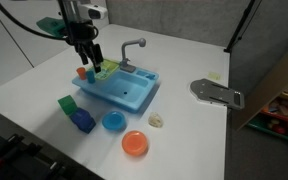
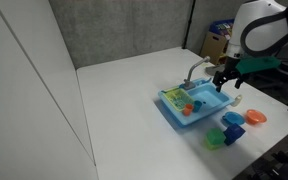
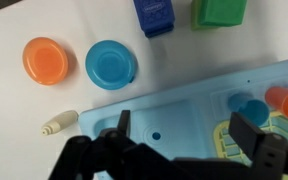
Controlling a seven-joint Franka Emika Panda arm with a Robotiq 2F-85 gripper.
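My gripper is open and empty, its two dark fingers wide apart above the light-blue toy sink [image 3: 154,105]. In exterior view 1 it hovers over the sink's back left part. A blue cup [image 3: 250,109] and an orange cup [image 3: 285,101] stand at the sink's left end, beside the green rack [image 1: 108,68]. Outside the sink lie a blue plate [image 3: 110,65] and an orange plate [image 3: 45,61]. A dark blue block-like piece [image 1: 83,121] and a green one [image 1: 68,105] are near the table's front.
A faucet [image 1: 131,44] rises behind the sink. To the right are a small cream object [image 1: 155,120] and a grey metal tray [image 1: 216,94]. Open table [image 1: 184,140] extends to the right front. A wooden shelf unit [image 1: 279,95] stands beyond the table.
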